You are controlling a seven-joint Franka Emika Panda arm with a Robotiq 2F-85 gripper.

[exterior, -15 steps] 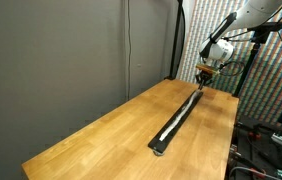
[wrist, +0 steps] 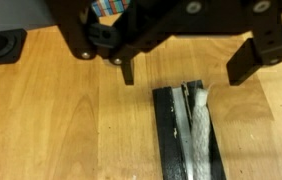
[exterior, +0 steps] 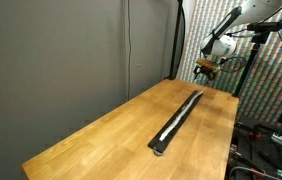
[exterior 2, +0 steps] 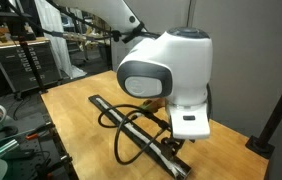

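Note:
A long, narrow black strip (exterior: 176,122) with a pale cord-like piece along it lies on the wooden table. In the wrist view, the strip's end (wrist: 163,97) lies below the gripper. A whitish, frayed cord (wrist: 201,140) rests on it, beside a flatter grey band (wrist: 182,125). My gripper is open, its two dark fingers wide apart and nothing visible between them. It hovers above and just beyond the strip's end in exterior view 1, the gripper (exterior: 206,70) being clear of the strip. The arm's large white body (exterior 2: 164,85) partly blocks exterior view 2.
Bare wooden table (exterior: 101,130) surrounds the strip on both sides. A grey wall panel (exterior: 71,70) runs along one side. Loose black cable (exterior 2: 121,152) loops from the arm. A patterned, multicoloured item (wrist: 109,6) shows at the wrist view's top edge.
My gripper has risen away from the strip's far end, where it was low about a second ago. The black strip has stayed in place.

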